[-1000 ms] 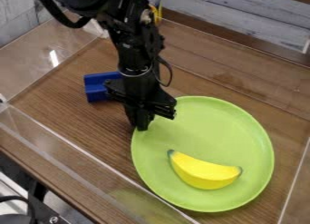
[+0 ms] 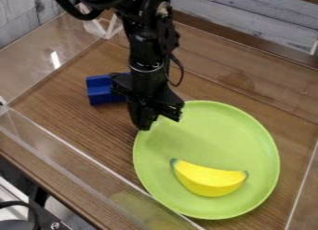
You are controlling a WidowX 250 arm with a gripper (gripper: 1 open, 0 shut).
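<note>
My black gripper (image 2: 144, 115) points down at the left edge of a green plate (image 2: 211, 131), its fingertips low by the rim; what is between them is hidden by the dark fingers. A yellow toy banana (image 2: 206, 181) lies on the lower part of the plate. A blue block (image 2: 99, 90) sits on the wooden table to the left of the gripper, partly behind it.
Clear plastic walls edge the wooden table (image 2: 236, 66) on the left and front. Bare wood is free behind and to the right of the plate. A black cable shows at the bottom left.
The gripper has moved slightly up and to the right. The plate and banana have shifted very little, if at all.
</note>
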